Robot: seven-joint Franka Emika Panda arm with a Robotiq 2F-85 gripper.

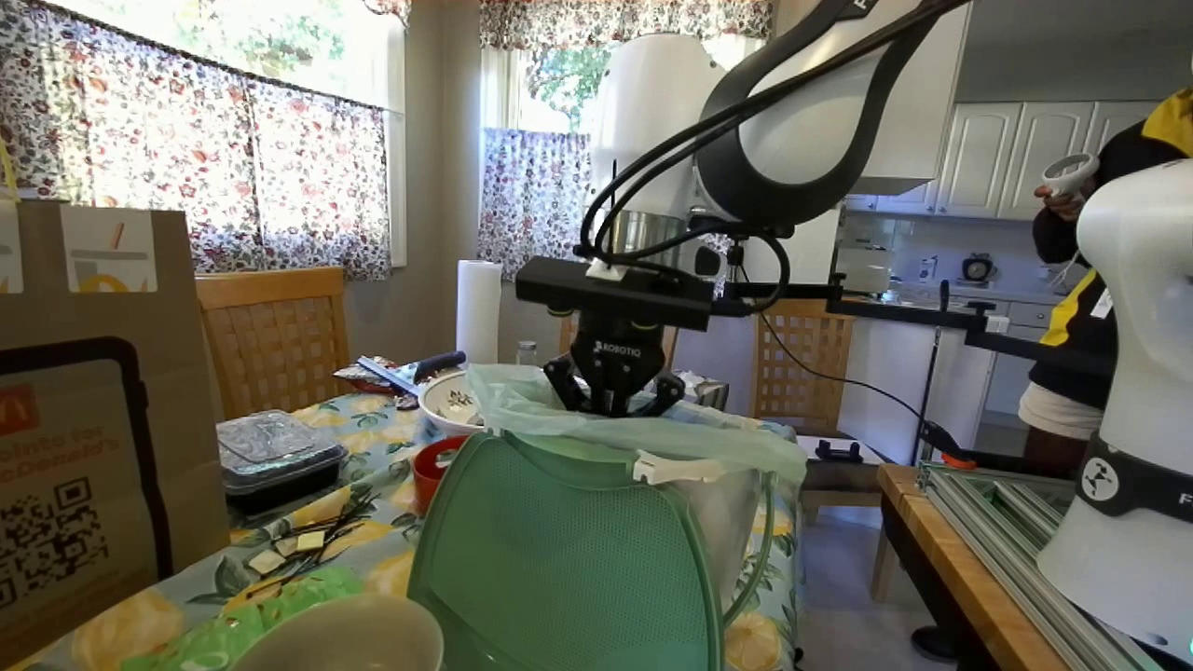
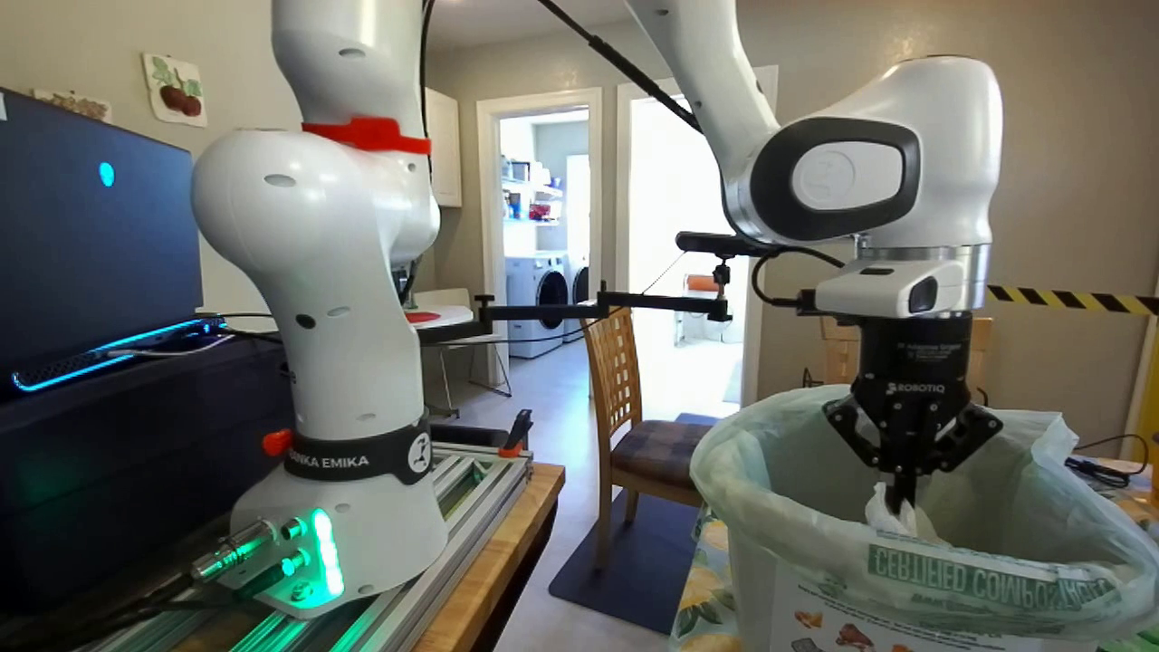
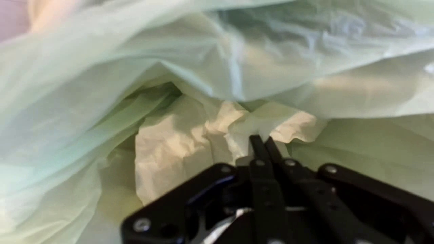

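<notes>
My gripper (image 2: 900, 506) points straight down into the mouth of a compost bin, its fingers together. A crumpled whitish paper (image 2: 919, 526) sits at the fingertips, near the level of the bin's rim. In the wrist view, that paper (image 3: 173, 156) spreads out around and beyond the closed fingertips (image 3: 256, 142), pinched thin between them as far as I can see. A pale green bag (image 2: 750, 462) lines the bin and folds over its rim. From exterior view 1, the gripper (image 1: 611, 409) shows above the liner (image 1: 509, 391), its tips hidden.
The bin's green lid (image 1: 570, 559) stands up on the near side. Around it are a red container (image 1: 427, 475), a white bowl (image 1: 438, 401), a black tray with a clear lid (image 1: 280, 453) and a paper bag (image 1: 101, 447). A person (image 1: 1079, 280) stands behind the robot base.
</notes>
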